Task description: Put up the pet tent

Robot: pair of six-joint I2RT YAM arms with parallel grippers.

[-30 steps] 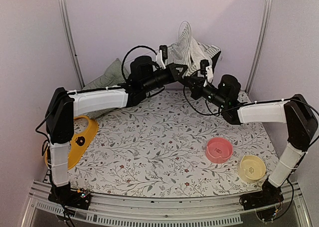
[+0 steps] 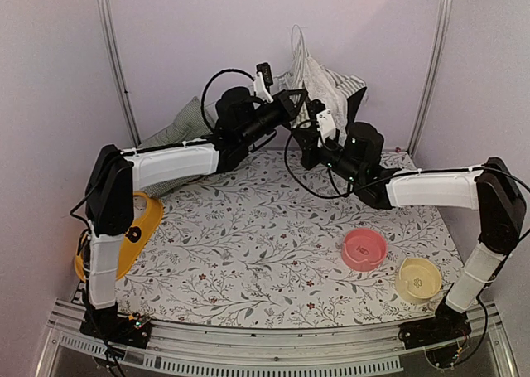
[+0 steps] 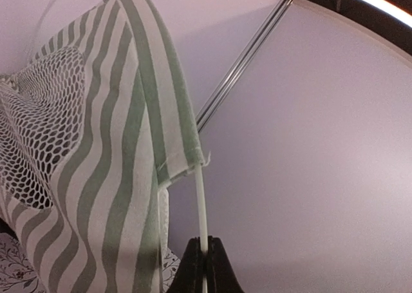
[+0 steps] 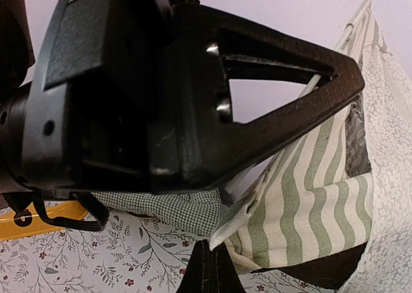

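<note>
The pet tent (image 2: 348, 83) is a green-and-white striped cloth with mesh and white lace, raised at the back of the table. In the left wrist view its thin white pole (image 3: 201, 206) comes out of the striped sleeve (image 3: 183, 132); my left gripper is shut on that pole below the sleeve's end. Close beneath the left fingers (image 4: 283, 122), my right gripper is shut with a narrow tip of the striped cloth (image 4: 293, 225) at its fingertips. Both grippers hide part of the tent from above.
A checked grey-green cushion (image 2: 184, 127) lies at the back left. On the left is a yellow board (image 2: 142, 236); a pink bowl (image 2: 363, 249) and a cream bowl (image 2: 418, 280) stand front right. Mid-table is clear. The two grippers are very close together.
My right gripper has moved left, and the left gripper has shifted slightly left and upward. The top loop of the tent's pole has swung left and higher.
</note>
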